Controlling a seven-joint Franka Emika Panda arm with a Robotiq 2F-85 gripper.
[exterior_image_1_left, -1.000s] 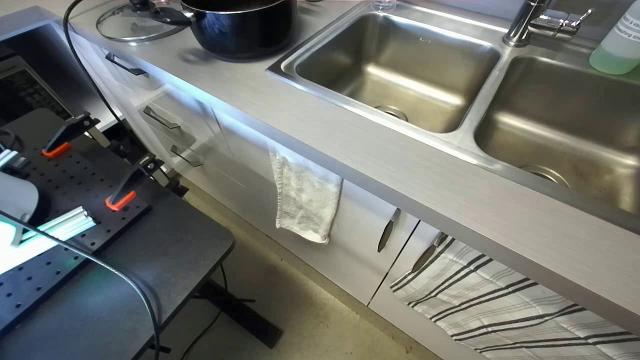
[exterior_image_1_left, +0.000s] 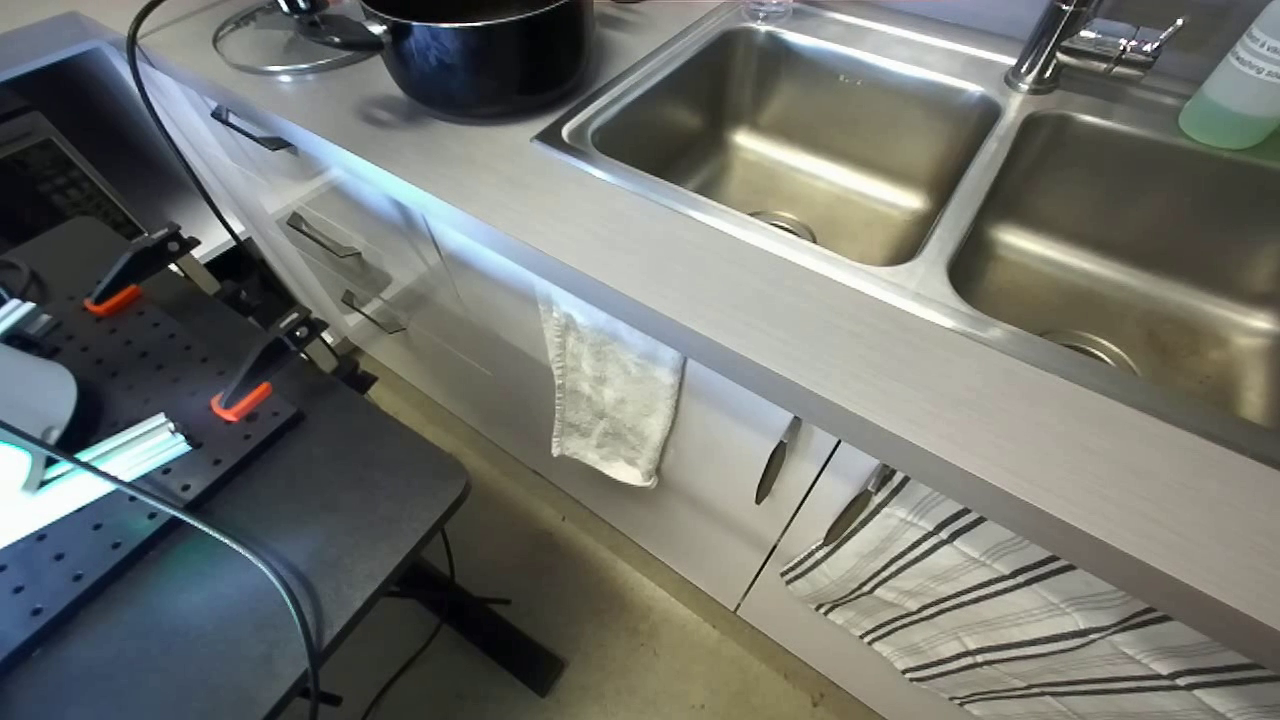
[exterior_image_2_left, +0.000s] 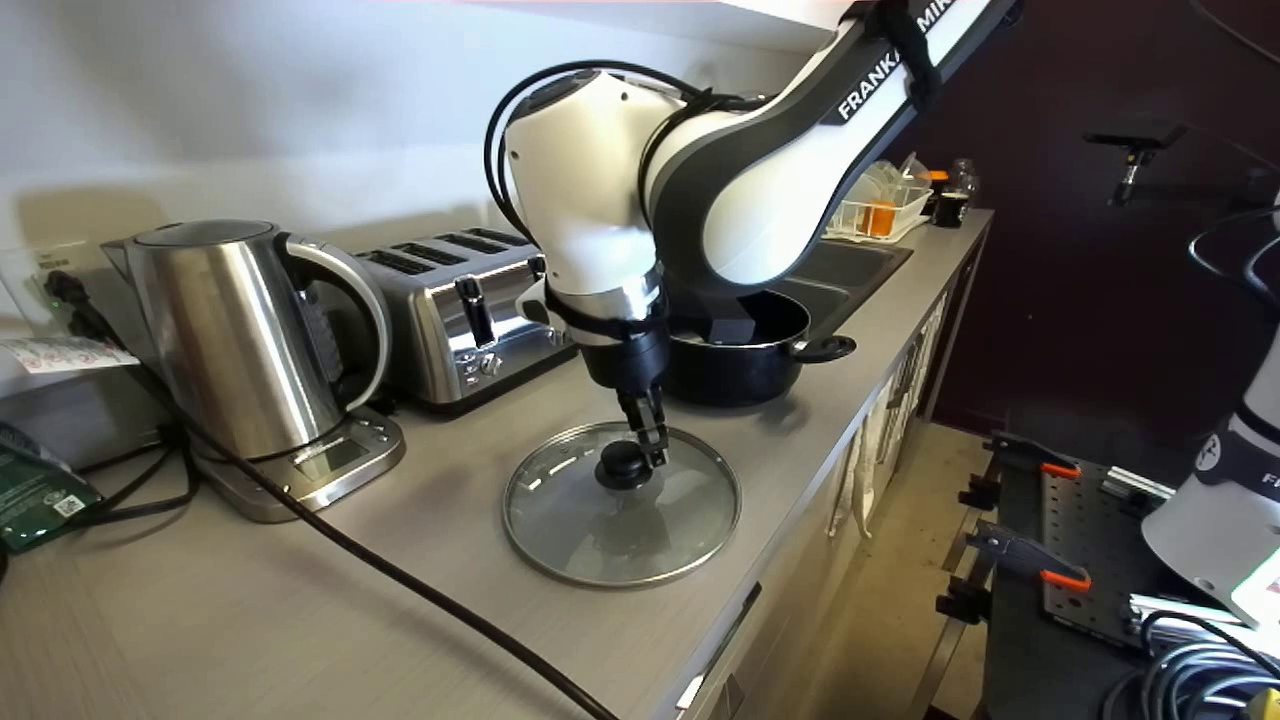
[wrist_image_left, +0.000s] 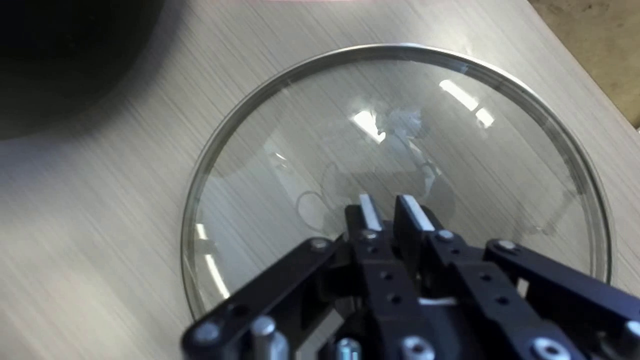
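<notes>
A round glass lid (exterior_image_2_left: 558, 534) with a metal rim and a black knob (exterior_image_2_left: 624, 466) lies on the counter. The gripper (exterior_image_2_left: 654, 454) points down over the lid, its fingertips close beside the knob. From the wrist, the gripper covers the lower part of the lid (wrist_image_left: 288, 180) and hides the knob. A narrow gap shows between the two fingers, so they stand slightly open. Nothing is visible between their tips. Behind the arm is a black pot (exterior_image_2_left: 732, 372); exterior view 1 shows this pot (exterior_image_1_left: 486, 60) beside the lid (exterior_image_1_left: 288, 54).
A steel kettle (exterior_image_2_left: 216, 348) and a toaster (exterior_image_2_left: 456, 300) stand along the wall. A black cable (exterior_image_2_left: 396, 576) crosses the counter in front of the lid. The double sink (exterior_image_1_left: 828, 144) lies past the pot. The counter's front edge runs close to the lid.
In exterior view 1, the lid and its knob have shifted slightly to the right, closer to the pot's handle. The pot has stayed in place.
</notes>
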